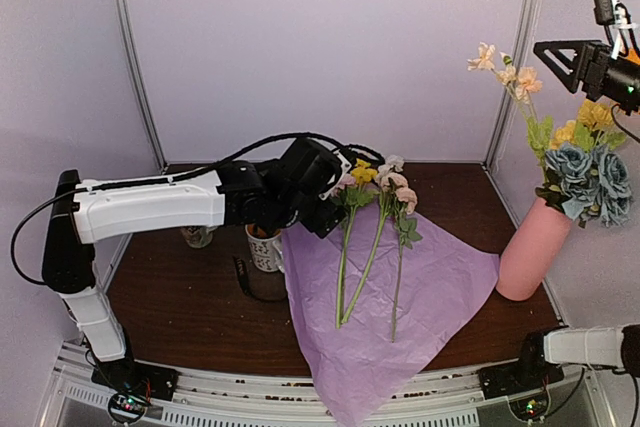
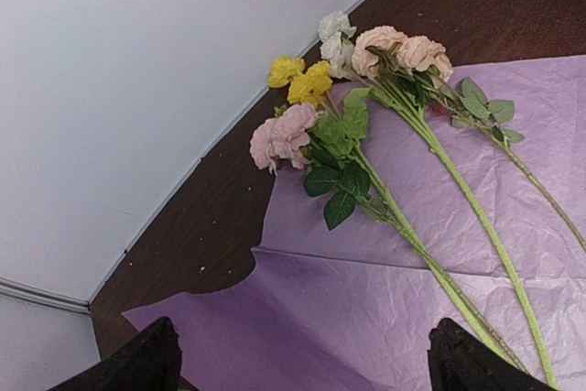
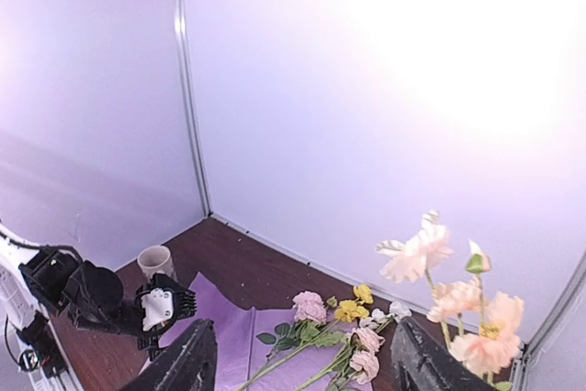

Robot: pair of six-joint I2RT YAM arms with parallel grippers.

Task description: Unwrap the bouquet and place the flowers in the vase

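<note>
The pink vase (image 1: 535,252) stands at the right, leaning in the top view, filled with peach flowers (image 1: 515,77), yellow flowers (image 1: 590,119) and blue-grey flowers (image 1: 605,182). Several stems lie on purple paper (image 2: 348,244): pink blossoms (image 2: 284,139), yellow ones (image 2: 311,84), white ones (image 2: 337,43) and peach ones (image 2: 403,50). Above the paper's left side, my left gripper is open and empty. High above the vase, at the right edge of the top view, my right gripper has its fingers apart with nothing between them.
A patterned mug (image 1: 264,250) and a glass jar (image 1: 198,236) stand on the table's left, partly behind the left arm. A black strap (image 1: 245,282) lies near the mug. Walls (image 1: 320,57) enclose the table. Bare tabletop (image 1: 190,307) shows at front left.
</note>
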